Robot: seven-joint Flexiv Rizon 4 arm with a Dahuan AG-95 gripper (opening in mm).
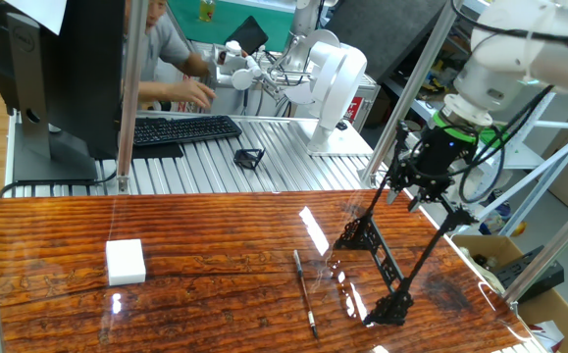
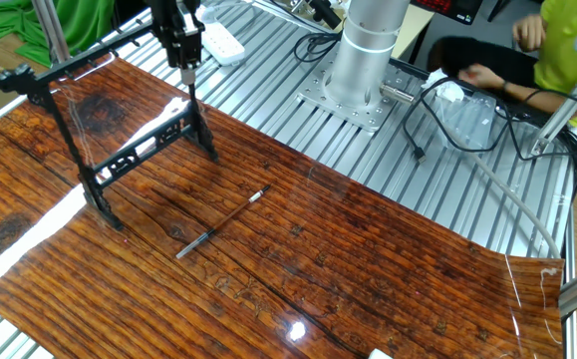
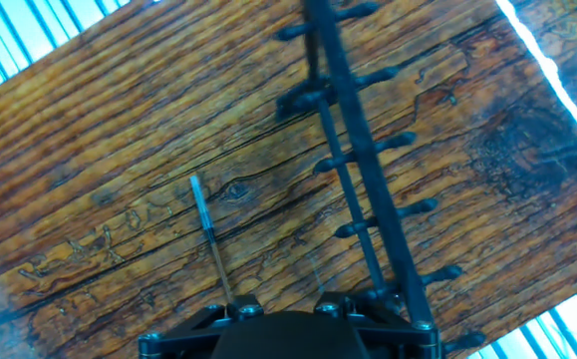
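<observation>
A black brush rack [image 1: 389, 265] stands upright on the glossy wooden table [image 1: 195, 221], its pegged top bar [image 3: 368, 160] crossing the wrist view. A slim brush [image 1: 305, 294] with a dark handle and a pale end lies flat on the wood beside the rack; the same brush [image 2: 223, 221] shows clear of everything in the second exterior view. My gripper [image 1: 404, 202] is up at the top bar's height, close to one end of the rack. Its pale fingertips stand apart. I see nothing held; whether the fingers touch the bar I cannot tell.
A white block [image 1: 126, 262] sits on the left of the table. Behind the table edge are a keyboard [image 1: 187, 129], a monitor [image 1: 53, 88] and a white fan-like device [image 1: 337, 78]. The wood between block and brush is free.
</observation>
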